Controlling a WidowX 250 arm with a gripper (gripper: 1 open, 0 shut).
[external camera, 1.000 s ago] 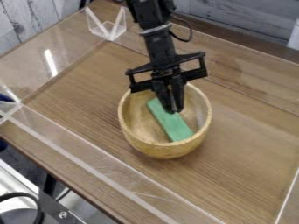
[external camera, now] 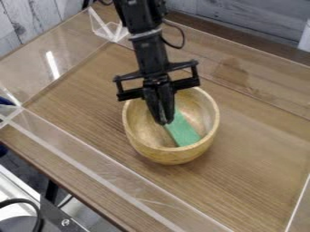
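My black gripper point(external camera: 159, 114) points down into a round tan wooden bowl point(external camera: 171, 153) near the middle of the table, its tip over the bowl's left-centre. A flat green object point(external camera: 183, 130) lies inside the bowl, just right of and below the tip, partly hidden by it. The fingers look closed together; I see nothing held between them.
The wooden table point(external camera: 72, 118) has free room to the left and right of the bowl. A black cable point(external camera: 31, 207) lies at the lower left, beyond the table's edge.
My gripper has moved left and slightly down over the bowl, showing more of the green object's right side. The bowl has stayed about where it was.
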